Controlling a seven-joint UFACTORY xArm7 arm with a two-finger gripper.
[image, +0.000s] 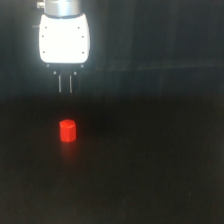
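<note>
A small red block (68, 131) rests on the dark surface, left of the picture's middle. Above it in the view hangs my gripper (65, 84), its thin fingers pointing straight down. It is open, with a visible gap and nothing between the fingers. Clear space shows between the fingertips and the block's top. The gap lies roughly in line with the block, slightly to its left; how far apart they are in depth I cannot tell.
The black tabletop (150, 165) is bare to the right of the block and in front of it. A dark backdrop (160, 45) stands behind, and no other objects show.
</note>
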